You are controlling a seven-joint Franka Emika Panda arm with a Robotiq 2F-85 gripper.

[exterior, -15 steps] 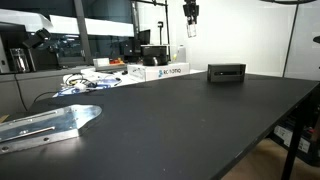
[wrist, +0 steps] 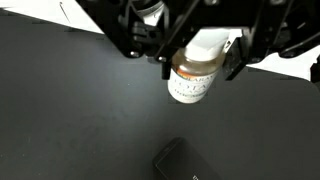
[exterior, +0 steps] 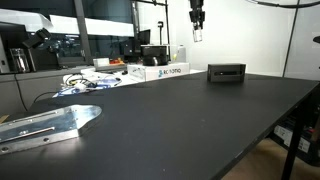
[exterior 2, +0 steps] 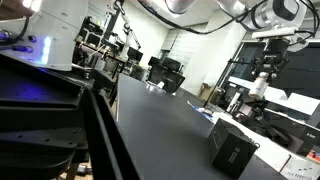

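Observation:
High above the table, my gripper [exterior: 197, 20] is shut on a small bottle [exterior: 197, 35] that hangs upright below it, clear of everything. In the wrist view the bottle [wrist: 193, 85] shows a printed label, an amber-brown band and a pale upper part between the fingers. Exterior view 2 has the gripper [exterior 2: 268, 62] at the upper right with the pale bottle [exterior 2: 261, 84] under it. A black box [exterior: 226, 72] rests on the far part of the table, lower than the bottle; the wrist view shows part of a dark box [wrist: 180, 160] too.
The dark table [exterior: 175, 115] is largely bare in the middle. A silver metal piece [exterior: 45, 128] lies at its near left. Behind the table stand a white lettered box [exterior: 158, 71] and assorted clutter.
My gripper and the bottle have shifted slightly right and down in exterior view 1. The black box has stayed put.

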